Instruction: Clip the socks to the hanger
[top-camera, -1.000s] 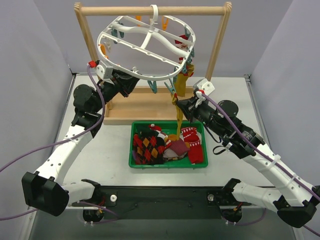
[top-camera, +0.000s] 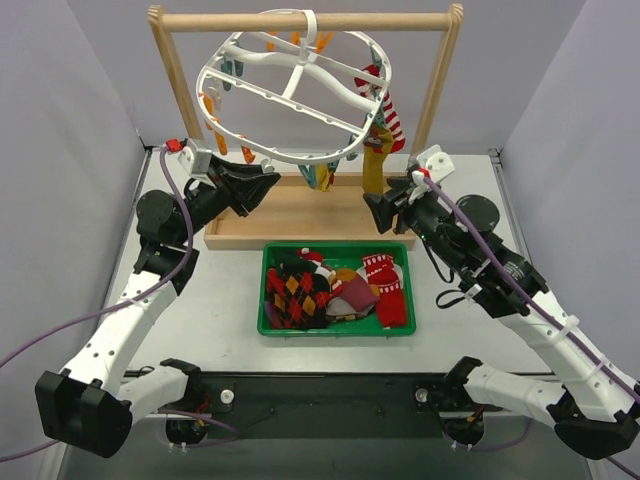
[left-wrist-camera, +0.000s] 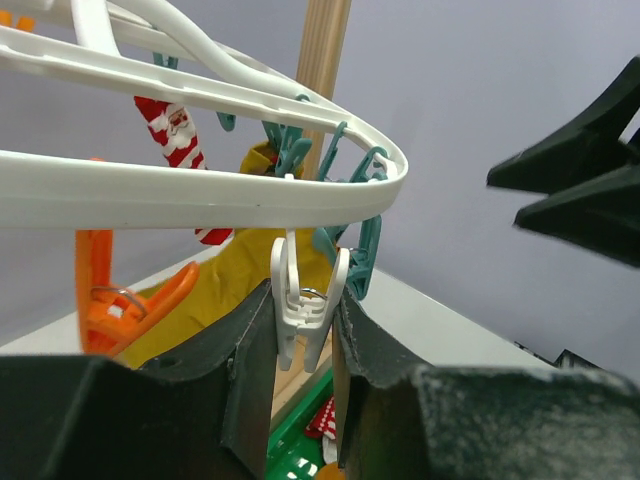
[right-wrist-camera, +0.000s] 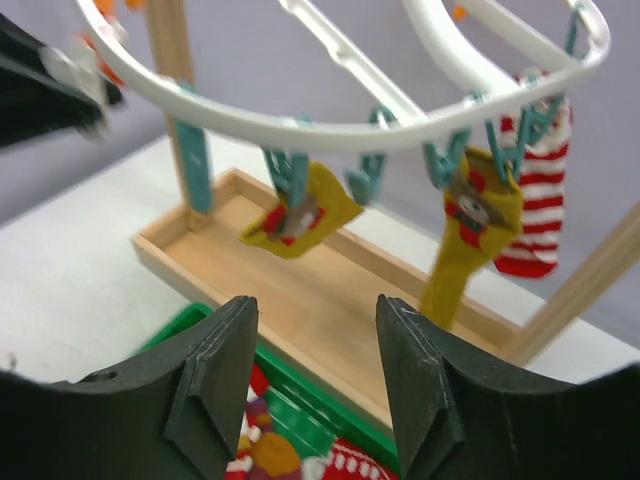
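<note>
A white round hanger (top-camera: 282, 153) with orange and teal clips hangs from a wooden frame. My left gripper is shut on a white clip (left-wrist-camera: 305, 315) at the hanger's rim. Yellow socks (right-wrist-camera: 458, 250) and a red-striped sock (right-wrist-camera: 540, 220) hang at the right side; another yellow piece (right-wrist-camera: 295, 225) hangs lower at the front among teal clips. My right gripper is below them, part open, with nothing between its fingers.
A green bin (top-camera: 337, 330) of mixed socks stands below, in front of a wooden base (top-camera: 250, 240). The white table is clear at both sides. The frame's posts (top-camera: 435, 90) flank the hanger.
The long yellow sock at my right gripper no longer dangles over the bin; it hangs higher at the hanger. My right gripper has moved rightward, away from it. The hanging socks have swung.
</note>
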